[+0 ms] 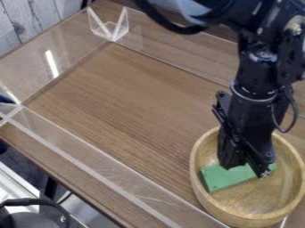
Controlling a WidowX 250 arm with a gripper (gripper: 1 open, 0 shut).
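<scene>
A round wooden bowl [247,201] stands at the lower right of the camera view, holding a green rectangular block [224,178]. My dark gripper [242,155] reaches down from above into the bowl, over the block, covering part of it. The gripper appears closed, with nothing visible between its fingers, though its dark fingertips are hard to make out.
The brown wooden table [119,116] is clear to the left of the bowl. Clear plastic panels [48,134] run along its left and near edges. A small clear bracket [107,27] stands at the far left corner.
</scene>
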